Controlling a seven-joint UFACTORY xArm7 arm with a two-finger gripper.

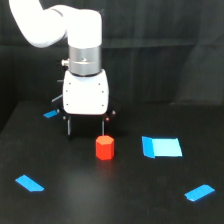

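A small red six-sided block (105, 148) stands on the dark table near the middle of the camera view. Up and to the left of it in the picture is my gripper (86, 126), pointing down from a white hand. Its dark fingers (69, 126) are spread well apart, and nothing shows between them. The right finger appears close behind the block's top; whether the two touch I cannot tell.
Light blue paper (167, 147) with a darker blue edge lies right of the block. Blue tape strips mark the front left (29, 183) and front right (200, 192). Bare table surrounds the block in front.
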